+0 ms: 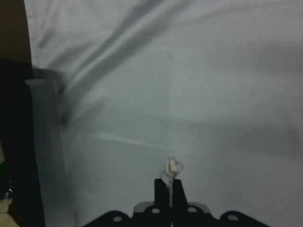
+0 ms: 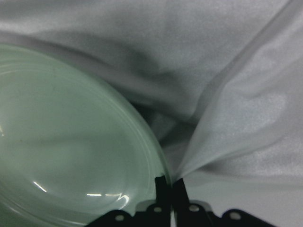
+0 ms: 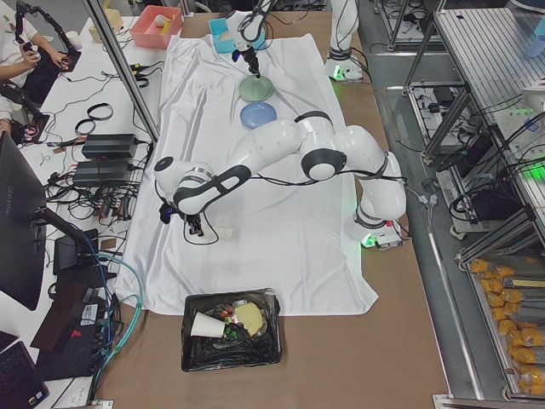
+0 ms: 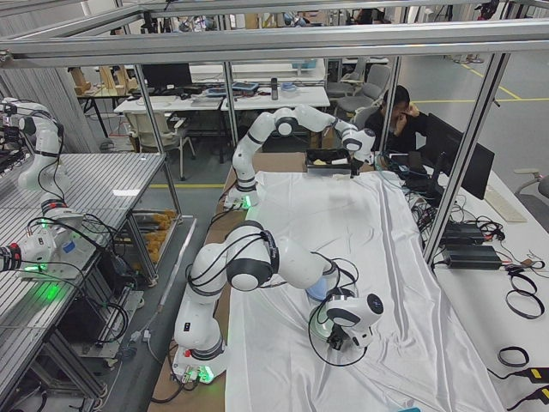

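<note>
My left gripper (image 3: 194, 227) is shut on a small crumpled white piece (image 1: 172, 166), like tissue, above the white cloth in the near half of the table. A green plate (image 3: 255, 88) lies at the far end, beside a blue plate (image 3: 258, 114). My right gripper is at the green plate's rim, its fingertips close together; whether the rim or cloth is between them is unclear.
A black-lined bin (image 3: 196, 358) with a cup and scraps stands at the near edge. A light blue container (image 3: 223, 34) is at the far end. Monitors and cables line the side desk. The near cloth is mostly clear.
</note>
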